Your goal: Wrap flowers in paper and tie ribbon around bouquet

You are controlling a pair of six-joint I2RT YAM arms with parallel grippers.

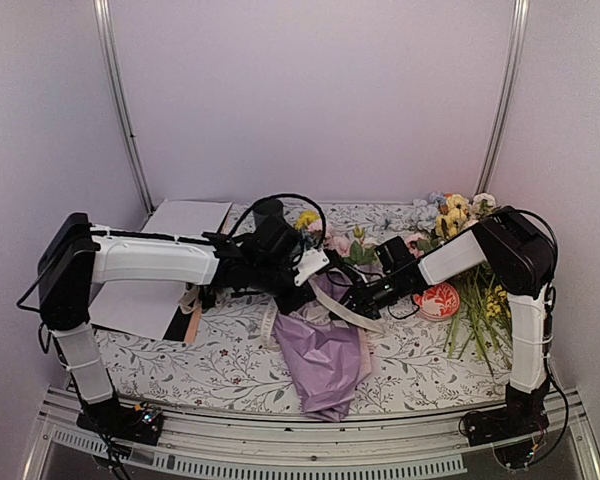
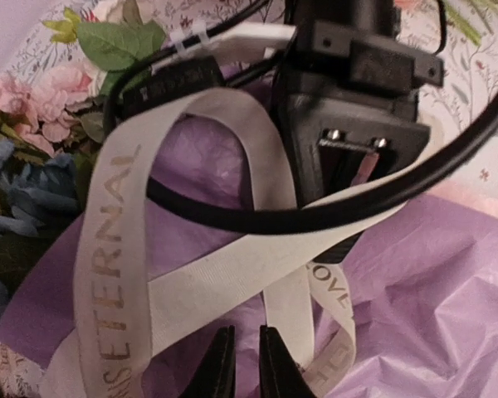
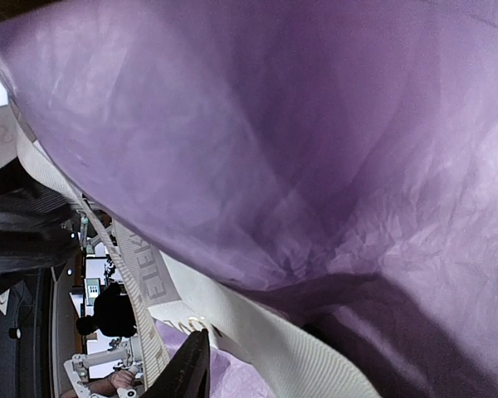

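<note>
The purple-wrapped bouquet (image 1: pixel 320 365) lies mid-table, blooms toward the back. A cream printed ribbon (image 2: pixel 112 265) loops and crosses over the wrap. My left gripper (image 1: pixel 305 292) hangs over the upper wrap; in its wrist view its fingertips (image 2: pixel 270 361) are closed at the bottom edge, the ribbon close around them, what they grip largely hidden. My right gripper (image 1: pixel 352 300) is low against the wrap beside the ribbon, which runs across its wrist view (image 3: pixel 232 315) near the fingers; its opening is hard to see.
More loose flowers (image 1: pixel 455 215) and green stems lie at the right, by a red round tin (image 1: pixel 437 300). White boards (image 1: pixel 130 310) and a dark tangle sit at the left. The front left of the table is clear.
</note>
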